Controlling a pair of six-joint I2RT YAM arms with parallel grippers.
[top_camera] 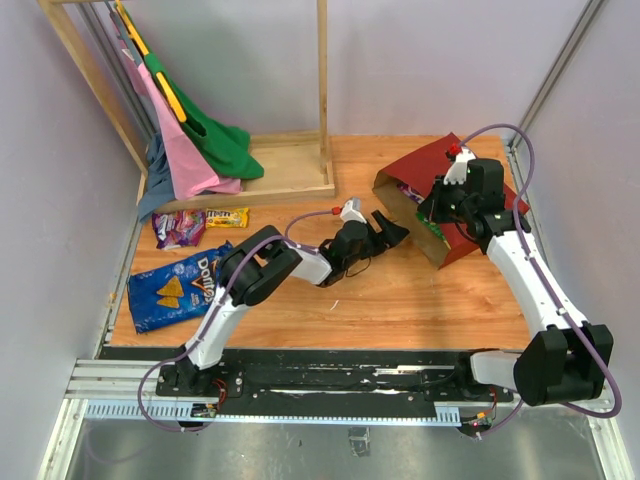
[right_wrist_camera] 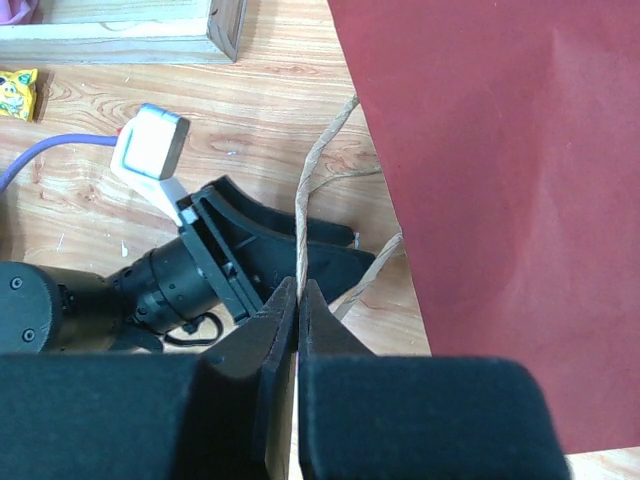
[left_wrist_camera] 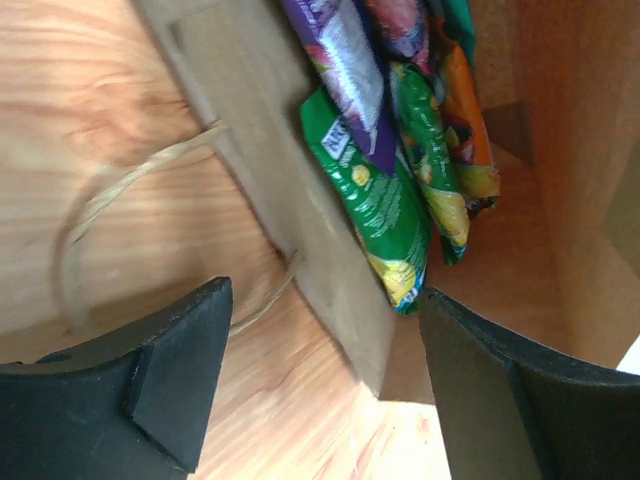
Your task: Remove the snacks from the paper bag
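The red paper bag (top_camera: 416, 160) lies on its side at the right of the table, mouth facing left. Snack packets in purple, green (left_wrist_camera: 370, 210) and orange (left_wrist_camera: 466, 130) show inside in the left wrist view. My left gripper (top_camera: 390, 225) stands open just outside the mouth, its fingers framing the bag's lower edge. My right gripper is shut at the bag's top, a twisted cord handle (right_wrist_camera: 305, 200) running to between its fingertips.
At the left lie a blue snack bag (top_camera: 165, 300), a purple packet (top_camera: 178, 228) and a yellow packet (top_camera: 227, 218). A wooden rack (top_camera: 285, 180) with hanging cloths stands behind them. The front middle is clear.
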